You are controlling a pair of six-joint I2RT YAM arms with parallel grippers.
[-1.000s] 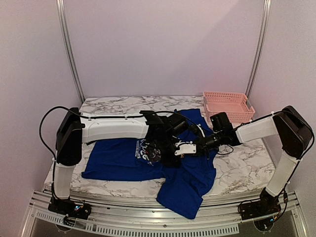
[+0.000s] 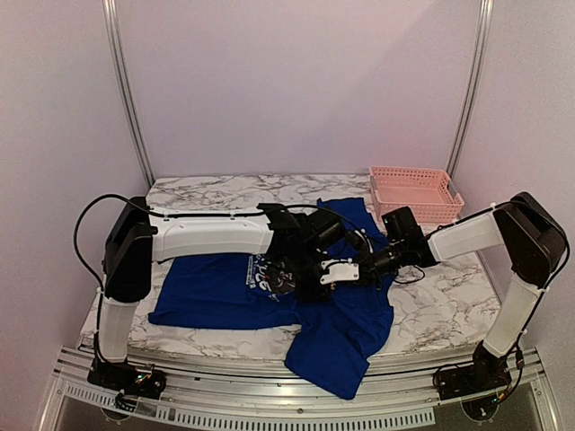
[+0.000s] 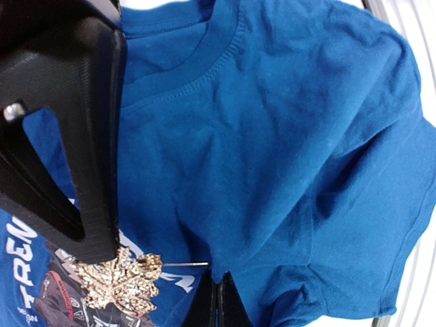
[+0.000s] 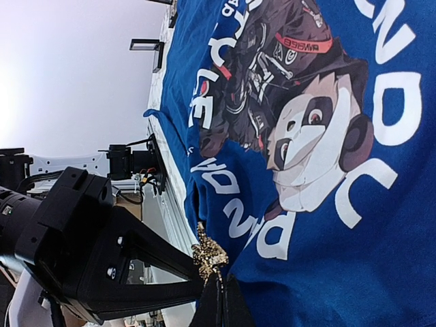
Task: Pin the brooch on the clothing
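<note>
The blue printed T-shirt (image 2: 207, 296) lies on the marble table under both grippers. In the left wrist view, my left gripper is shut at a raised fold of shirt (image 3: 293, 150) below the collar. Just left of its tips, the gold leaf-like brooch (image 3: 119, 286) shows with its pin sticking out toward that fold; whether the pin enters the cloth I cannot tell. The black body of my other gripper reaches in above the brooch. In the right wrist view, my right gripper is shut, with the gold brooch at its fingertips.
A pink plastic basket (image 2: 415, 175) stands at the back right. Bare marble (image 2: 440, 323) shows right of the shirt and along the back of the table. Both arms meet over the middle right of the shirt.
Both arms have shifted very slightly near the middle over the last second; the shirt looks much the same.
</note>
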